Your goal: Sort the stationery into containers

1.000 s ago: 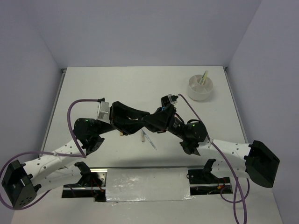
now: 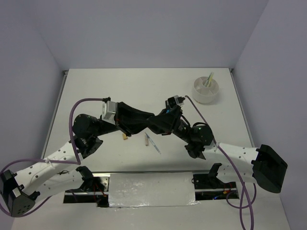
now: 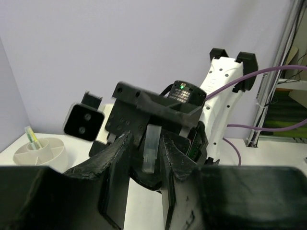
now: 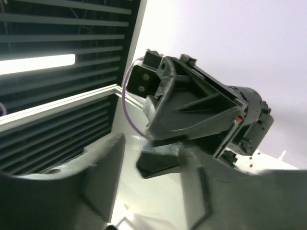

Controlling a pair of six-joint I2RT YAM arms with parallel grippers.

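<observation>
Over the middle of the table, my left gripper [image 2: 146, 120] and right gripper [image 2: 154, 123] meet tip to tip. A small pale, translucent piece [image 3: 151, 148] shows between the left fingers in the left wrist view, in front of the dark right gripper. The right wrist view is blurred; a pale smear [image 4: 160, 149] lies between its fingers, which stand apart. Which gripper bears the piece cannot be told. Below on the table lie a pen [image 2: 154, 144], a short brownish stick [image 2: 147, 140] and a small yellowish piece [image 2: 124, 136].
A round white divided container [image 2: 205, 99] stands at the back right, with slim light-coloured pens [image 2: 210, 78] upright in it. The back left and back middle of the table are clear. Both forearms cross the front.
The left arm has shifted a little to the left and toward the back, its wrist turning slightly. The right arm stands nearly where it was. Objects on the table have not moved.
</observation>
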